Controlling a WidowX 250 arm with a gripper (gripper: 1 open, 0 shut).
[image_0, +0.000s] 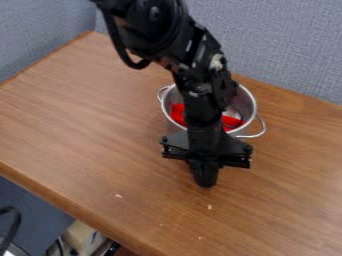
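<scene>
My black arm reaches down from the top of the view, with the gripper (206, 176) low over the wooden table (80, 120), its fingertips close together and shut, nothing visible between them. Behind the gripper sits a metal pot (245, 106) with two wire handles, partly hidden by the arm, holding red objects (231, 122).
Grey padded walls border the table at the back and left. At the lower left, past the table's edge, are a dark surface and cables. The table's left and front middle are mostly clear, apart from small pale specks.
</scene>
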